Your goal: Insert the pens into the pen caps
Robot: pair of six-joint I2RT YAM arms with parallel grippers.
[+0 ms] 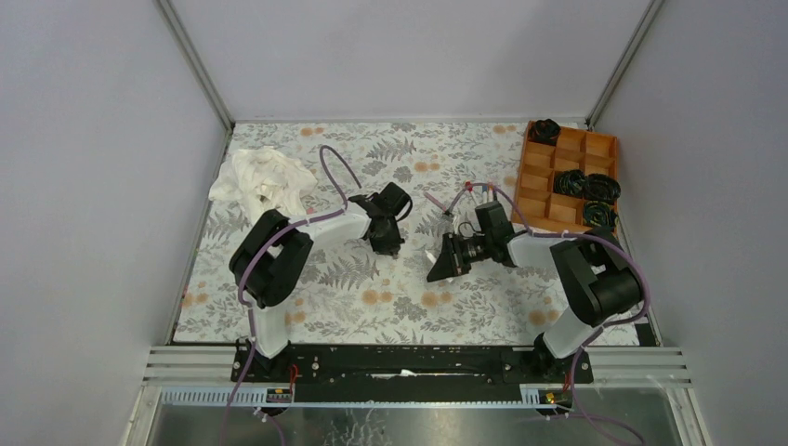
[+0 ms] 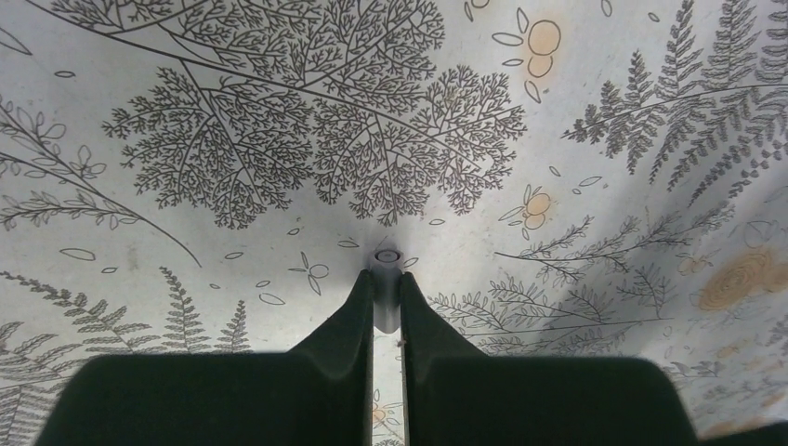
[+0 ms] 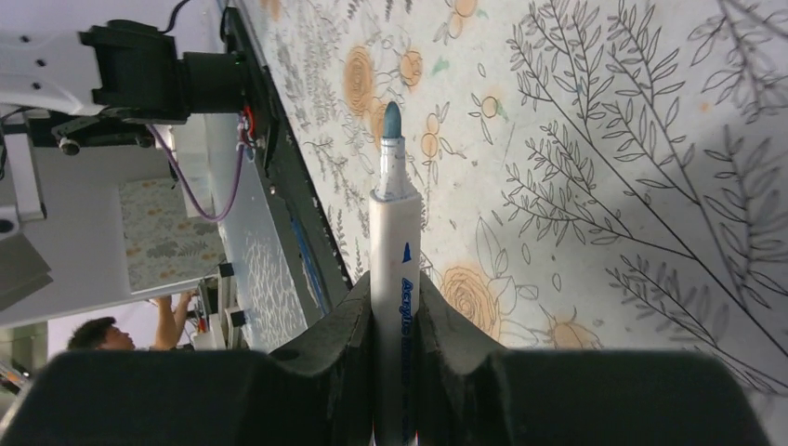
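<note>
My right gripper is shut on a white pen (image 3: 397, 242), which points away from the fingers with its teal tip bare. From above, this pen (image 1: 430, 255) shows only as a short white bit by the right gripper (image 1: 437, 268). A small grey pen cap (image 2: 387, 290) sits between the fingertips of my left gripper, its round opening facing away from the gripper. The left fingers close in on both sides of it. Seen from above, the left gripper (image 1: 394, 253) stands a short way left of the right one, over the table; the cap is hard to make out there.
A pinkish pen (image 1: 434, 200) lies on the patterned table behind the grippers. Several coloured pen ends (image 1: 484, 188) show beside the right arm. An orange compartment box (image 1: 532, 177) with dark coils stands at back right, a white cloth (image 1: 262, 181) at back left. The front table is clear.
</note>
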